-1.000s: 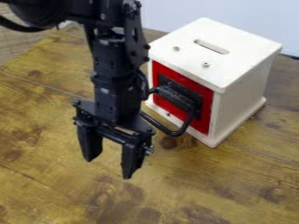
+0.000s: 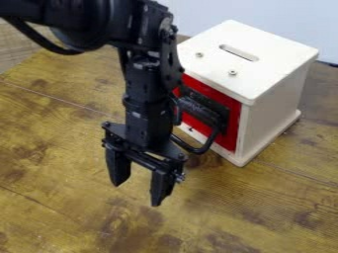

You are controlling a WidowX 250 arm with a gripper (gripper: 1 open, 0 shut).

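My black gripper [image 2: 138,178] hangs low over the wooden floor at the centre-left, open, with nothing between its two fingers. Behind it and to the right stands a white box [image 2: 271,74] with a slot and two bolts on top. Its red front [image 2: 231,138] carries a dark panel, partly hidden by my arm, and a black handle sticks out from it.
The wooden surface [image 2: 66,208] is clear to the left and in front of the gripper. A white wall is at the back, behind the box.
My arm and gripper have moved a little to the right, toward the box, over the last second. The box stays where it was.
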